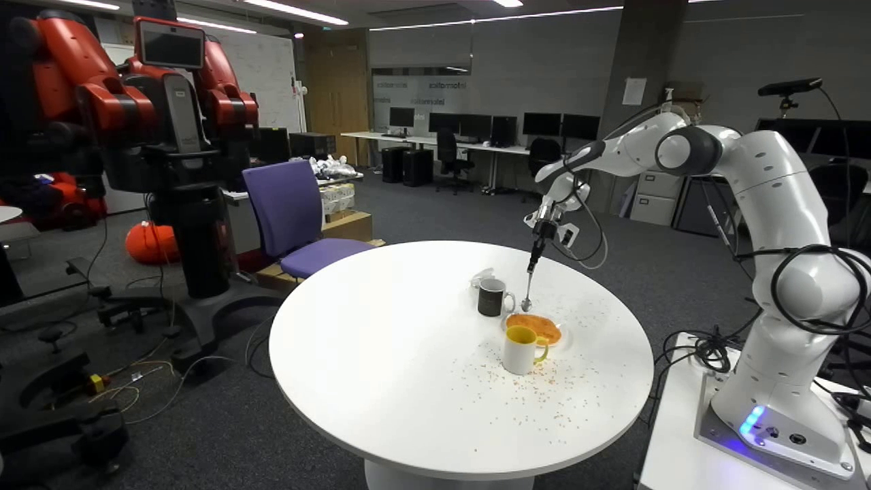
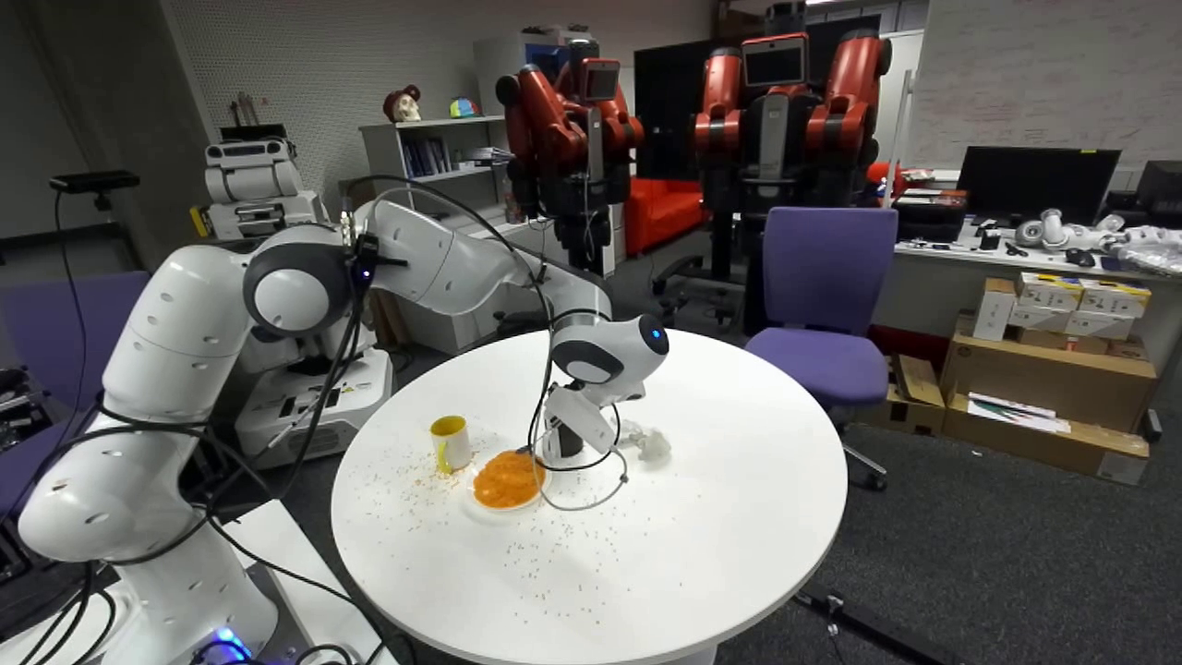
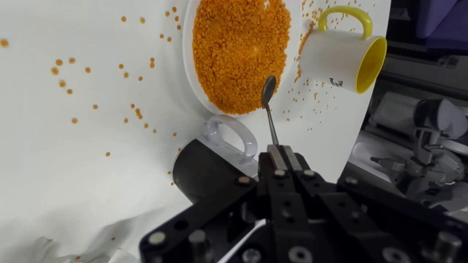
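My gripper is shut on a thin metal spoon [image 3: 271, 125], whose bowl points away from the fingers. In the wrist view, the bowl overlaps the near edge of a white plate [image 3: 187, 54] heaped with orange grains [image 3: 241, 57]; exterior view 1 puts it just above and behind the plate. A black mug [image 3: 202, 168] with a clear-looking handle stands close beside the gripper, partly covered by it in the wrist view. On the plate's other side is an upright white mug [image 1: 519, 355] with a yellow inside and handle.
Loose grains lie scattered over the round white table [image 1: 367, 343] around the plate and white mug. Crumpled clear plastic [image 2: 651, 443] sits behind the black mug. A purple chair [image 1: 302, 216] stands by the table's edge. Much of the tabletop away from the plate is bare.
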